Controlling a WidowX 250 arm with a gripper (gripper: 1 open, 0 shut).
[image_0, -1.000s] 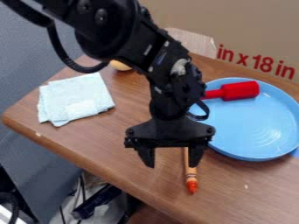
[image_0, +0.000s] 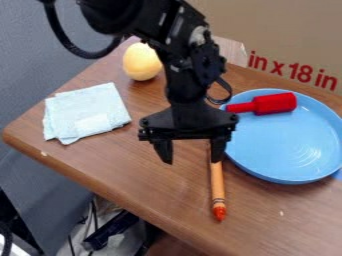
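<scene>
My black gripper (image_0: 191, 150) hangs above the wooden table with its two fingers apart and pointing down. Its right finger is over the upper end of an orange crayon (image_0: 218, 197), which lies lengthwise beside a blue plate (image_0: 291, 160). A red object with a handle (image_0: 274, 102) rests on the plate's upper part. A folded light-blue cloth (image_0: 86, 114) lies at the left, and a pale yellow egg-shaped object (image_0: 142, 62) sits at the back.
The bare tabletop (image_0: 127, 170) is clear to the left of the crayon. A cardboard box (image_0: 305, 50) stands at the back right. The table's edge runs along the lower left, with dark items below it.
The arm has moved up and slightly left, away from the crayon's near end, uncovering more of the plate and the yellow object. The objects on the table have not visibly moved.
</scene>
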